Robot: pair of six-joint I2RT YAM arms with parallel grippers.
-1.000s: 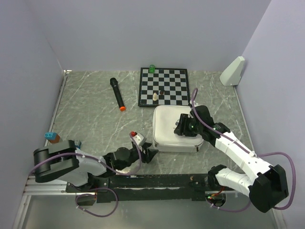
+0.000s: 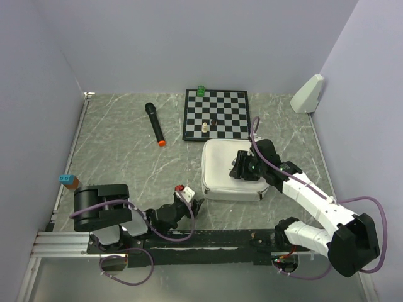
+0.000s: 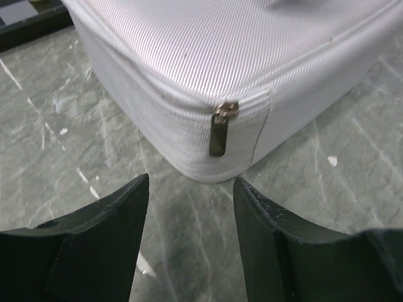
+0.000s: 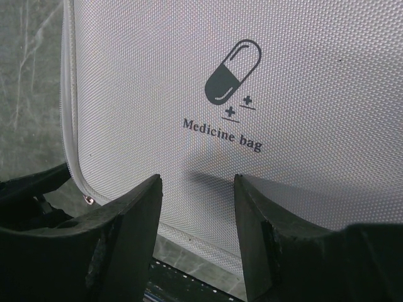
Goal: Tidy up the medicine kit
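The white medicine bag lies closed at the center right, its printed pill logo and lettering visible in the right wrist view. My left gripper is low at the bag's front-left corner, its fingers apart with nothing between them; in the left wrist view a zipper pull hangs at that corner, just beyond the fingertips. My right gripper is over the bag's lid; whether anything is between its fingertips is hard to see, and they appear apart in its wrist view.
A chessboard with small pieces stands behind the bag. A microphone lies back left, a small blue-topped box at the left edge, and a white object back right. The left middle of the table is clear.
My left arm and gripper have shifted slightly, the gripper now a little lower in the top view beside the bag's corner. The right arm and the bag look unchanged.
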